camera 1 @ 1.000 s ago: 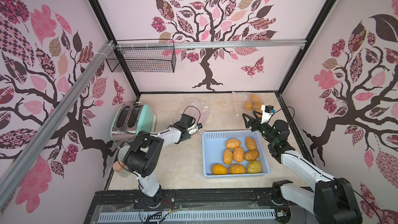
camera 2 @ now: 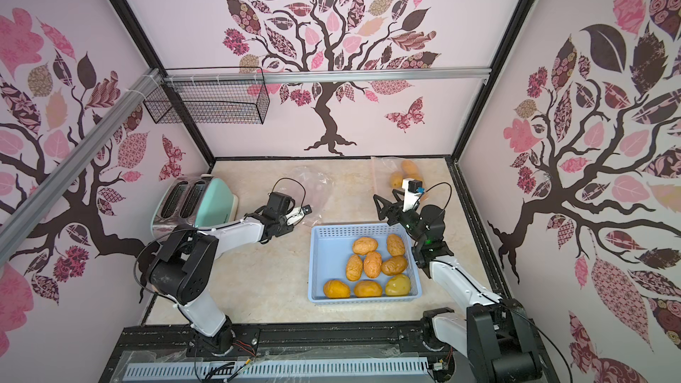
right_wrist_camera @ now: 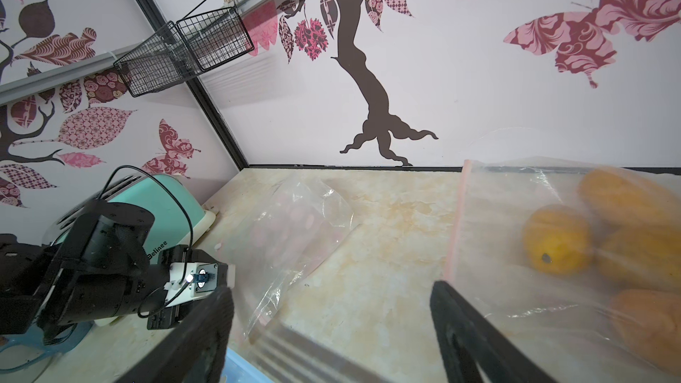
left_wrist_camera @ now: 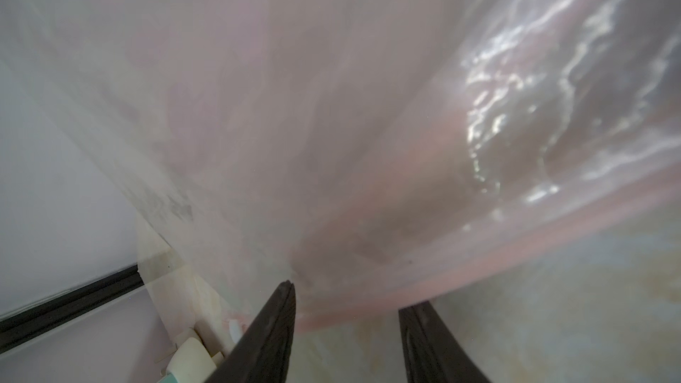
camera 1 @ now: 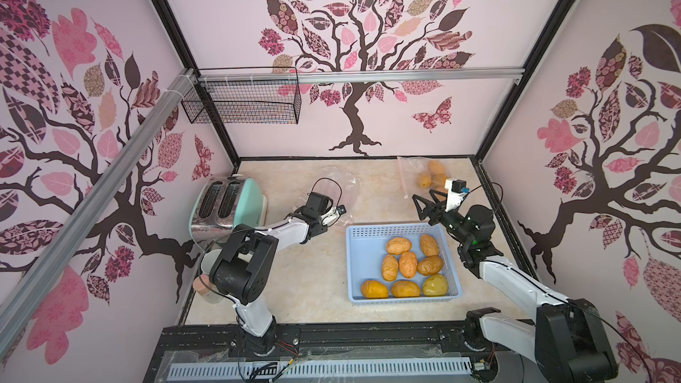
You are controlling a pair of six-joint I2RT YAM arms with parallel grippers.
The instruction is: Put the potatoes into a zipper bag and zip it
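Observation:
An empty, crumpled zipper bag [camera 1: 346,188] lies on the left-middle of the table. My left gripper [camera 1: 332,216] is low at its near edge, open; in the left wrist view the plastic fills the space just beyond its fingertips [left_wrist_camera: 282,298]. My right gripper [camera 1: 430,202] is open above the back right corner of the blue tray [camera 1: 361,241], which holds several potatoes [camera 1: 398,245]. Behind it a second zipper bag [right_wrist_camera: 482,234] lies with potatoes inside; whether it is zipped I cannot tell.
A mint toaster [camera 1: 248,202] stands at the left, with other items partly hidden in front of it. A wire basket [camera 1: 241,99] hangs from the rail above. Bare table [camera 1: 379,205] lies between the two bags and left of the tray.
My left gripper has shifted very slightly at the bag's edge. My right gripper has moved a little left.

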